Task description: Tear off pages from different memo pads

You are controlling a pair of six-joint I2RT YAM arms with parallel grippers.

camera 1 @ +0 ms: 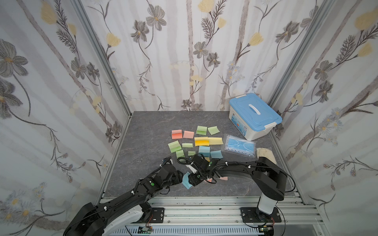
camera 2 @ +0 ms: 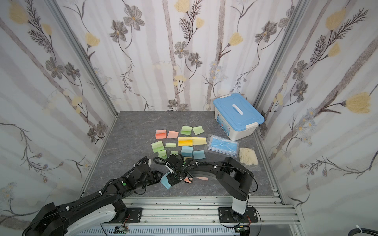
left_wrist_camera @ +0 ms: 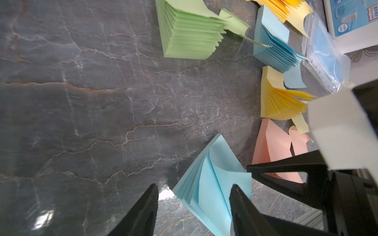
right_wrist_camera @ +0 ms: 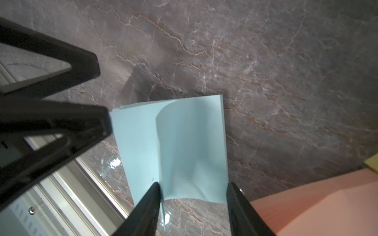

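Note:
A light blue memo pad [left_wrist_camera: 216, 188] lies at the front middle of the table, its top page curled up, in both wrist views. My left gripper hangs over it from the left, fingers apart. My right gripper is over the same pad from the right, fingers apart either side of the lifted page's lower edge; whether they touch it I cannot tell. Near the blue pad are a pink pad [left_wrist_camera: 267, 141], a yellow pad [left_wrist_camera: 275, 102] and a green pad [left_wrist_camera: 189, 33].
More pads and loose pages cover the middle, such as an orange-red pad [camera 1: 176, 134]. A lidded box [camera 1: 254, 114] stands back right, with a clear blue package [camera 1: 239, 146] and a beige bundle [camera 2: 248, 156] before it. The left of the table is clear.

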